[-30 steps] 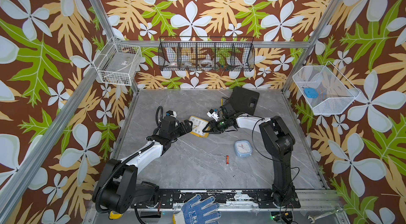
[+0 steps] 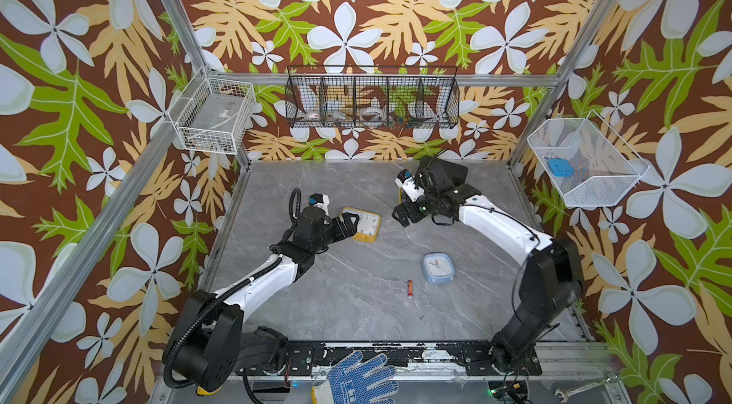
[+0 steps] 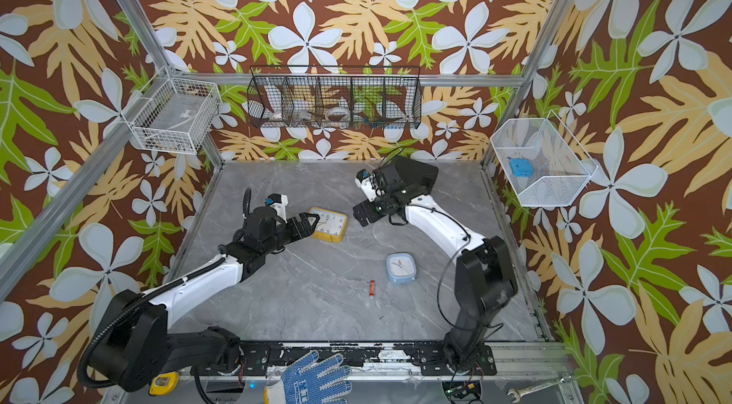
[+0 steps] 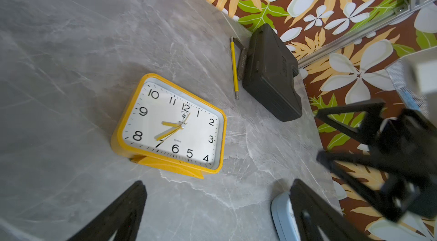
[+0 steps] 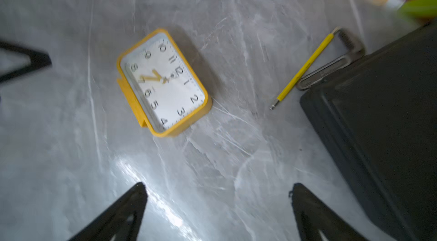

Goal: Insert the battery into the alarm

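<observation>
The yellow alarm clock (image 2: 366, 224) (image 4: 173, 122) lies face up near the middle of the table. A small red battery (image 2: 410, 288) (image 3: 372, 287) lies in the front half, left of a light blue clock (image 2: 438, 266). My left gripper (image 2: 348, 224) hovers at the yellow clock's left end, open and empty; in the left wrist view the clock sits between and beyond its fingers. My right gripper (image 2: 404, 214) stands open to the clock's right and above the table, nothing between its fingers.
A black case (image 4: 273, 72) lies at the back right with a yellow rod (image 5: 305, 66) and a grey tool beside it. Wire baskets (image 2: 371, 98) hang on the back and side walls. The front left of the table is bare.
The right arm has risen and drawn back rightward from the yellow clock, uncovering it. My left gripper has shifted slightly up and to the right. The clock has turned slightly.
</observation>
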